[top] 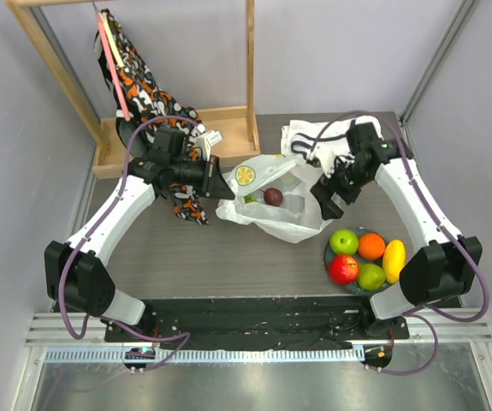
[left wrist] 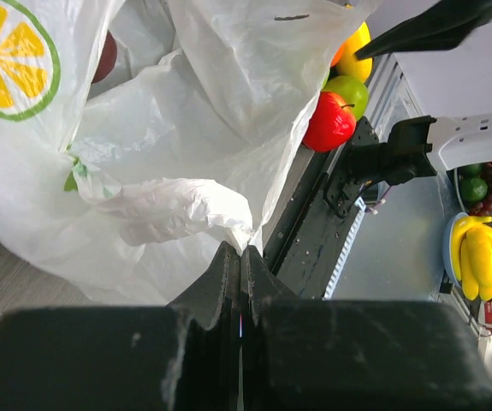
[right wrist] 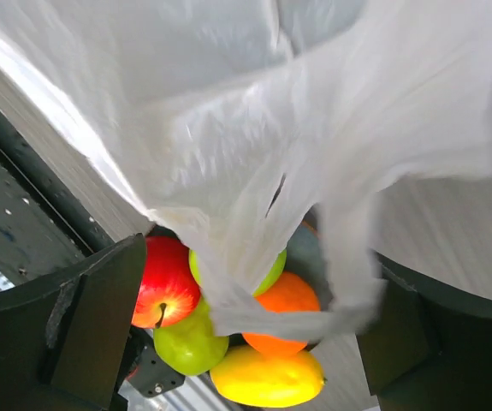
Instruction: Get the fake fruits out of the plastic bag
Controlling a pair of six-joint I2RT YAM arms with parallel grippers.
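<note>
The white plastic bag lies mouth open in mid-table, a lemon print on its side. Inside it sits a dark red round fruit; a bit of green shows left of that, too small to name. My left gripper is shut on the bag's gathered edge. At the bag's right edge, my right gripper stands open; in its wrist view a strip of bag film crosses between the fingers, not clamped. A green apple, orange, red apple, green fruit and yellow mango rest on the dark plate.
A white cloth with black stripes lies behind the bag. At back left stands a wooden rack hung with patterned fabric. Bare table stretches in front of the bag.
</note>
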